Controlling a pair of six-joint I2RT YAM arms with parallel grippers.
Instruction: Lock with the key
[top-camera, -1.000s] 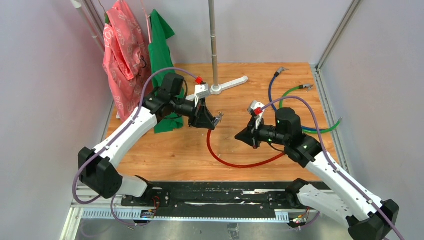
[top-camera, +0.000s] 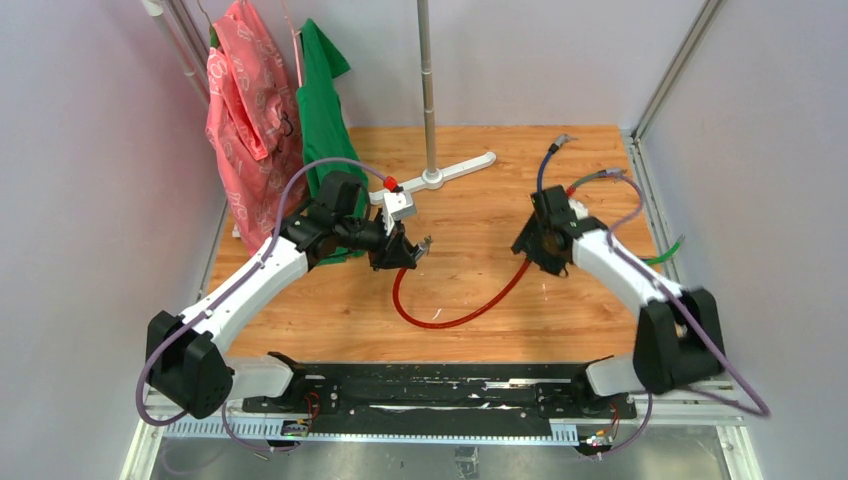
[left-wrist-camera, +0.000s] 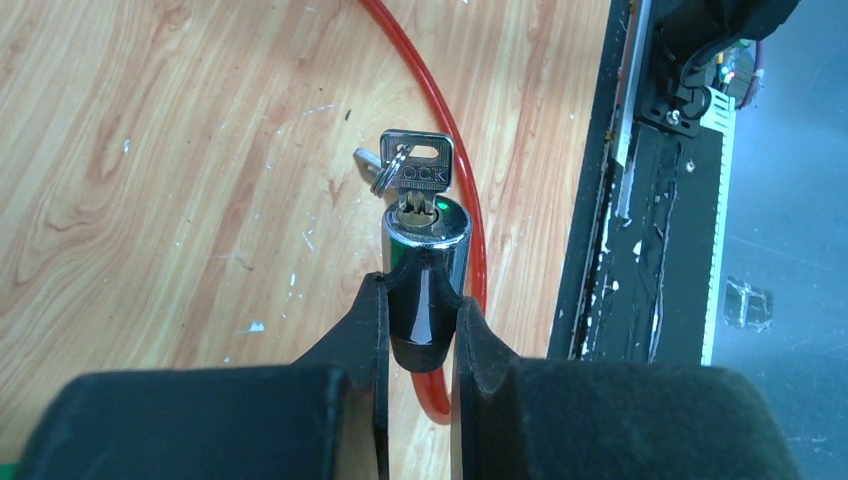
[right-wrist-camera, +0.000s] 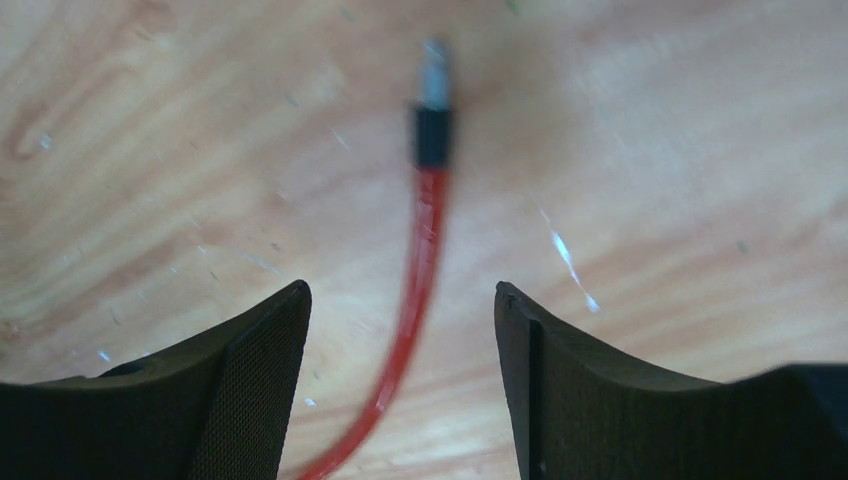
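The lock of the red cable is a shiny metal cylinder (left-wrist-camera: 429, 235), with my left gripper (top-camera: 415, 256) shut on its body. A silver key (left-wrist-camera: 424, 172) sits in the face of the lock, a small ring through it and what looks like a second key behind. From there the red cable (top-camera: 447, 325) curves over the table towards my right gripper (top-camera: 545, 245). In the right wrist view the cable's free end, a black collar (right-wrist-camera: 433, 138) with a metal pin (right-wrist-camera: 435, 80), lies ahead of the open fingers (right-wrist-camera: 262, 360); nothing is between them.
At the back right lie a blue cable lock (top-camera: 541, 172) and a green one (top-camera: 658, 259). A pole on a white base (top-camera: 465, 168) stands at the back. Pink cloth (top-camera: 255, 110) and green cloth (top-camera: 322, 80) hang at the left. The front middle of the table is clear except for the red cable.
My right gripper has moved right and away from the lock, to above the cable's far part. My left gripper has shifted slightly left with the lock, and the red cable's curve has shifted.
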